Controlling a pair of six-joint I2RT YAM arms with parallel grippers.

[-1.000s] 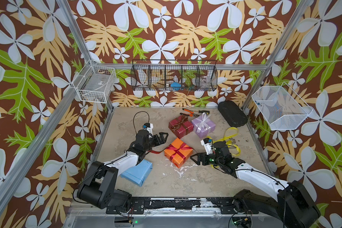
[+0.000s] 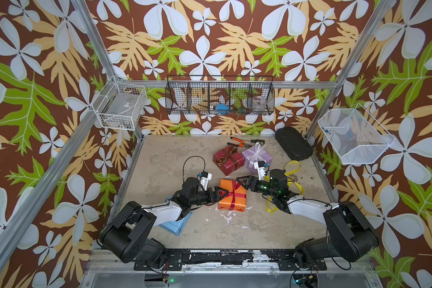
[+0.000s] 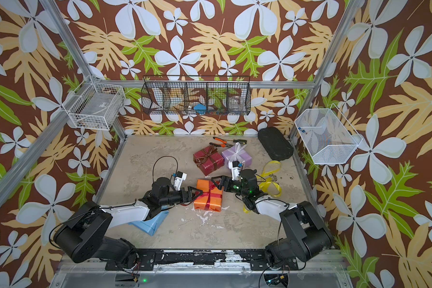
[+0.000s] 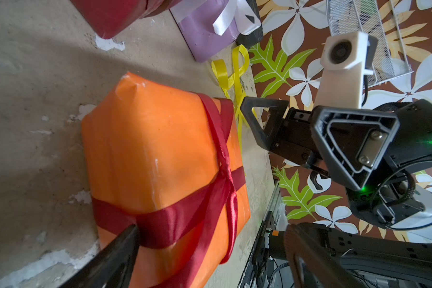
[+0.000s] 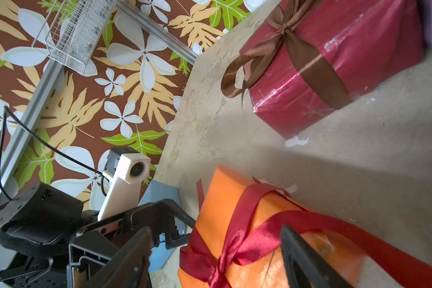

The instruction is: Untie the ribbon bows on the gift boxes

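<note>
The orange box point(image 2: 232, 204) carries crossed red ribbons point(image 4: 216, 148) with loose lengths over it. My left gripper point(image 2: 221, 193) is open at the box's left, its blurred fingers low in the left wrist view. My right gripper point(image 2: 241, 181) is at the box's upper right, part open, with nothing clearly held. Behind are a maroon box point(image 2: 225, 158) with a brown bow and a lilac box point(image 2: 256, 158) with a white bow.
A blue package point(image 2: 175, 225) lies front left, yellow ribbon point(image 2: 292, 168) at right, a black case point(image 2: 292, 144) and tools point(image 2: 240, 143) at the back. The back left floor is clear.
My left gripper has moved right and down to the orange box; my right gripper has moved up to its top right. The box has turned to sit more squarely.
</note>
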